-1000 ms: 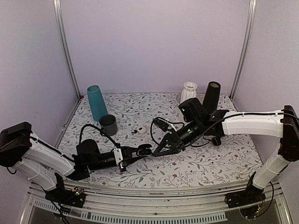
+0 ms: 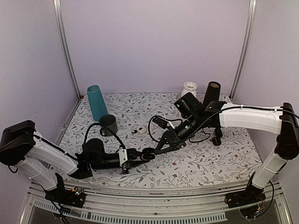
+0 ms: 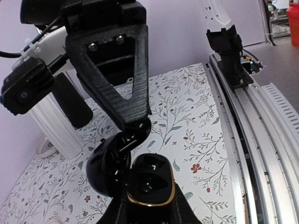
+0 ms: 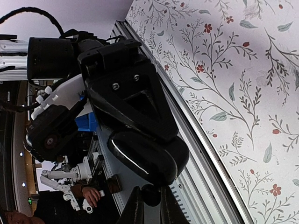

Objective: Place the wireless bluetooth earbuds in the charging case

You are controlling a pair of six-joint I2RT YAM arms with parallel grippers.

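My left gripper is shut on the black glossy charging case (image 3: pixel 150 200), whose gold-rimmed base and dark wells face its camera. The lid (image 3: pixel 100 170) stands open to the left in that view. My right gripper is shut on a small black earbud (image 4: pixel 150 195), close in front of the case, which shows its rounded outside (image 4: pixel 142 156) in the right wrist view. In the left wrist view the earbud sits at the right gripper's tip, above the case. Whether it touches a well cannot be made out. In the top view the case (image 2: pixel 148 154) is between both grippers.
A teal cup (image 2: pixel 96 102), a dark mug (image 2: pixel 108 124) and a small white item (image 2: pixel 139 129) stand behind on the left. A white vase (image 2: pixel 188 88) and a dark cup (image 2: pixel 211 94) are at the back right. The table's front right is clear.
The case has turned and shifted slightly right in my left gripper's hold. My right arm has moved a little, its wrist rising in the top view. Both grippers stay shut.
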